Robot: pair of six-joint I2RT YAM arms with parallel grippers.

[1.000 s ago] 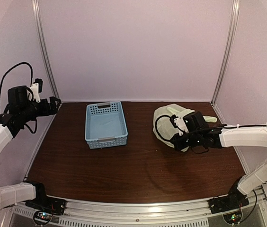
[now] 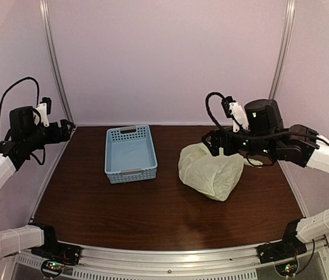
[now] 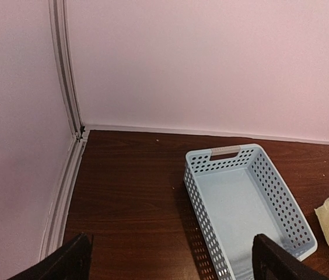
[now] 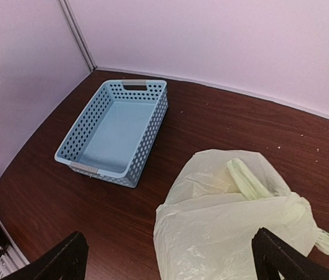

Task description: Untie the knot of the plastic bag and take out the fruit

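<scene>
A pale translucent plastic bag (image 2: 208,175) lies crumpled on the right half of the table, with twisted strands at its right side (image 4: 328,242); any fruit inside cannot be made out. My right gripper (image 2: 211,143) hangs raised above the bag's back-left part, open and empty; in the right wrist view the bag sits below its fingers. My left gripper (image 2: 65,129) is held up at the left side, away from the bag, open with nothing between its fingers.
An empty light blue basket (image 2: 130,151) stands left of centre. The front and left of the dark wooden table (image 2: 123,216) are clear. Pale walls close in the back and sides.
My right gripper has risen from down at the bag to well above it. The bag has shifted toward the front compared with one second ago. The left arm has stayed still.
</scene>
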